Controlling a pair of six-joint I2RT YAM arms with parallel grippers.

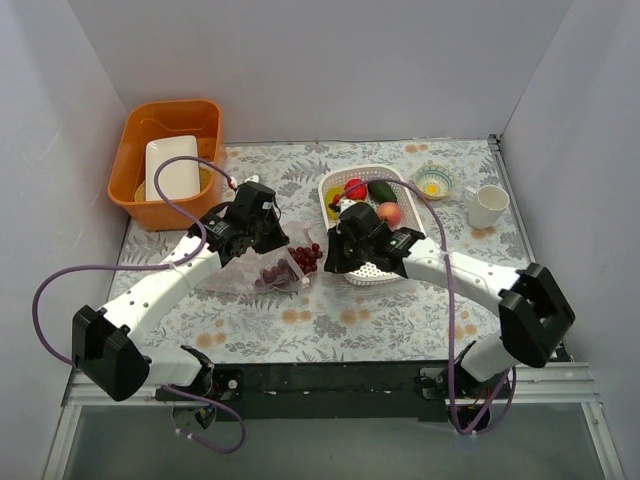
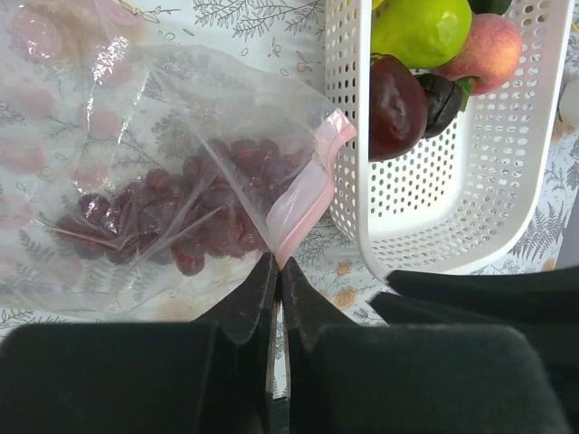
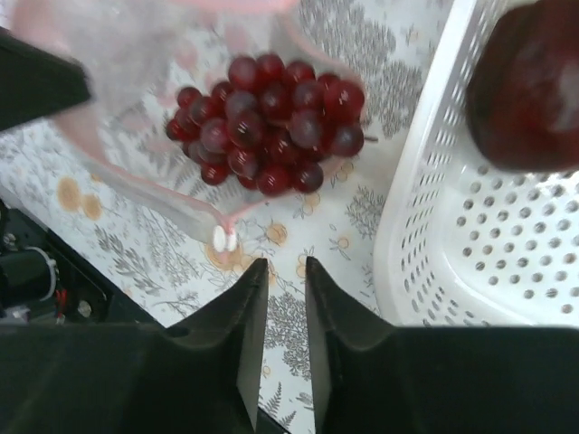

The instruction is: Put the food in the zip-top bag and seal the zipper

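My left gripper is shut at the pink zipper corner of the clear zip bag [image 2: 127, 108], the bag's edge pinched at its tips. Red grapes [image 3: 258, 117] lie inside the bag, near its opening. My right gripper hovers just beside the bag's opening, by the basket's near corner, its fingertips a little apart with nothing seen between them.
A white perforated basket [image 1: 355, 275] at right holds peppers, a peach and other produce. Behind stand a bowl [image 1: 433, 183] and mug [image 1: 487, 205]. An orange bin [image 1: 145, 120] sits at back left. The front of the table is clear.
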